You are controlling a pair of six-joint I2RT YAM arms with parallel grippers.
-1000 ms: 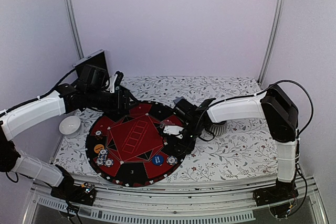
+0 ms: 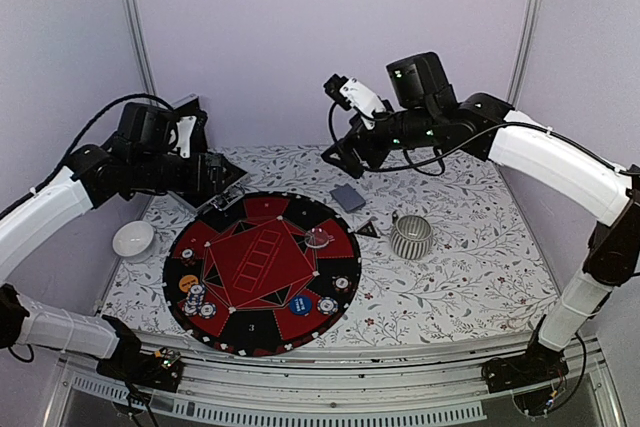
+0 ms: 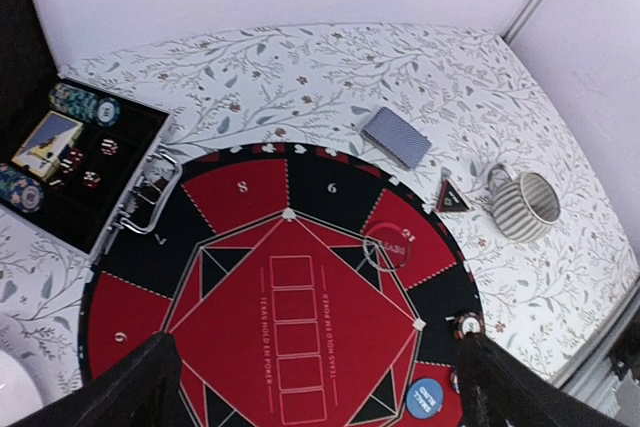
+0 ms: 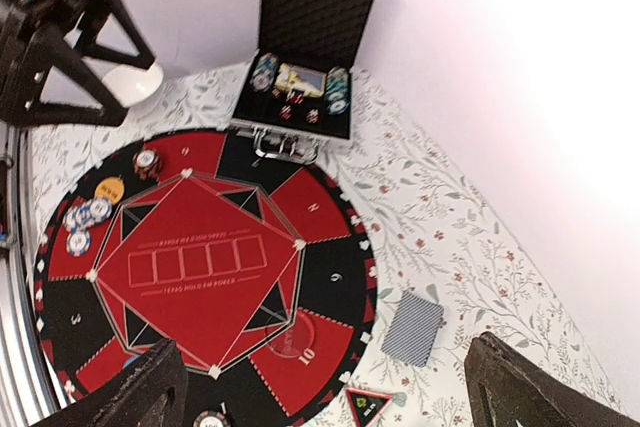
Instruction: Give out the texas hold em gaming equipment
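My left gripper (image 2: pixel 212 175) stands open above the mat's back left, beside the open poker case (image 4: pixel 292 127). My right gripper (image 2: pixel 335 119) hangs open and empty over the back of the table. On the round red and black mat (image 2: pixel 262 257) sit blue-white chips (image 4: pixel 95 210), an orange disc (image 4: pixel 110 189), a red chip stack (image 4: pixel 148 162), a blue small blind disc (image 3: pixel 424 398) and dark chips (image 3: pixel 467 325) at the right. A clear dealer disc (image 3: pixel 387 246) lies on the mat's right part. Cards or packets, chips and dice fill the case.
Right of the mat lie a grey-blue card deck (image 3: pixel 397 137) and a black triangle marker (image 3: pixel 452 197). Beyond them stands a striped cup (image 3: pixel 525 206). A white bowl (image 2: pixel 134 239) is at the far left. The table's right side is otherwise clear.
My right gripper has risen from the mat's right edge toward the back, uncovering chips, the dealer disc and triangle marker. The left gripper has shifted slightly left.
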